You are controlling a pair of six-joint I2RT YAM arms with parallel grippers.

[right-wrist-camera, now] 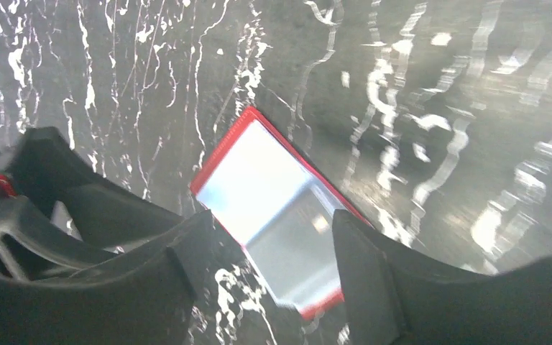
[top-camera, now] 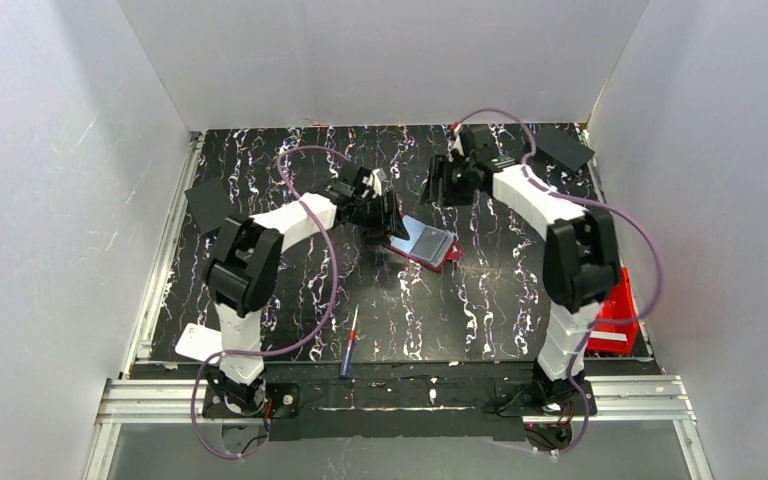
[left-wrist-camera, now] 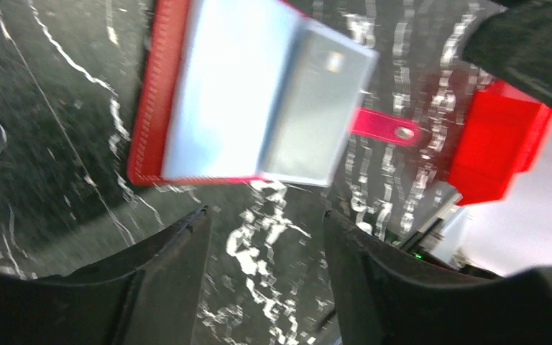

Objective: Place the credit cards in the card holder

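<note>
The card holder [top-camera: 425, 243] lies open on the table between the two arms, red-edged, with a pale blue inner face [left-wrist-camera: 223, 86] and a clear grey sleeve [left-wrist-camera: 323, 100]. Its pink-red strap [left-wrist-camera: 382, 126] sticks out at one side. At the holder's left edge, in the top view, is my left gripper [top-camera: 396, 222]; its fingers [left-wrist-camera: 169, 280] stand apart with nothing between them. Farther back and to the right, clear of the holder, my right gripper [top-camera: 434, 190] has its fingers parted, also empty. No loose credit card shows beside the holder.
At the right edge a red tray [top-camera: 622, 305] holds a whitish strip, partly behind the right arm. A screwdriver [top-camera: 349, 345] lies near the front edge. A white card-like piece [top-camera: 198, 342] sits front left. Dark flat pads [top-camera: 564, 149] lie toward the sides.
</note>
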